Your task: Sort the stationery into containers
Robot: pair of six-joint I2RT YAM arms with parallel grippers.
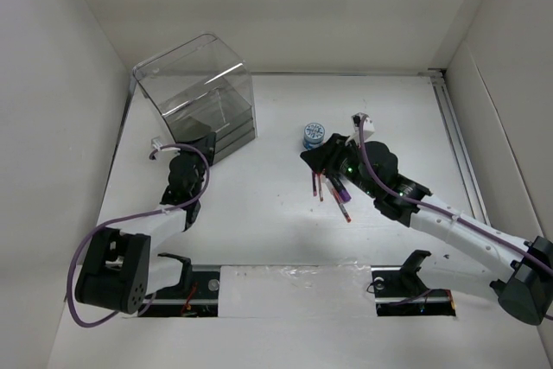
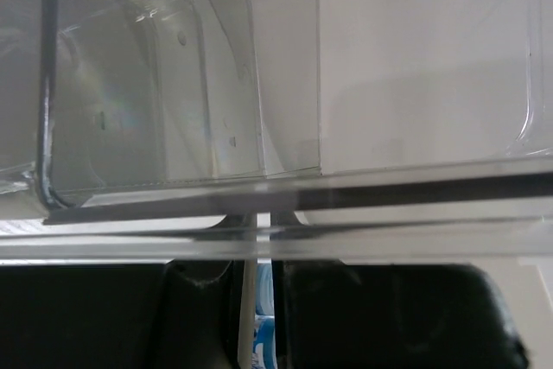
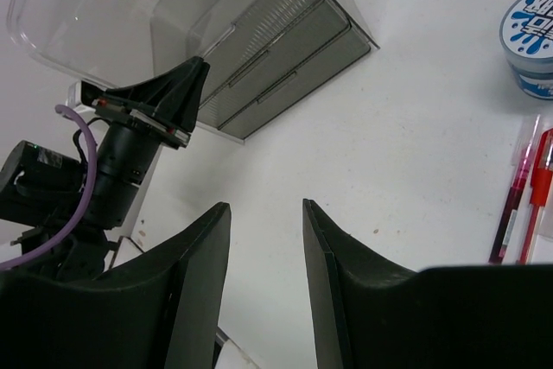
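Observation:
A clear acrylic organizer (image 1: 194, 88) with stacked compartments stands at the back left. My left gripper (image 1: 202, 146) is shut against its front; in the left wrist view clear rims cross in front of the dark fingers, with nothing clearly held. My right gripper (image 1: 318, 158) hangs open over the middle right, empty. Below and beside it lie several pens and markers (image 1: 340, 190), including a red pen (image 3: 540, 179), and a round blue-and-white tub (image 1: 314, 132) stands behind them.
The white work surface (image 1: 268, 213) is clear in the middle and front. Walls enclose it at back and sides, with a metal rail (image 1: 458, 144) along the right edge.

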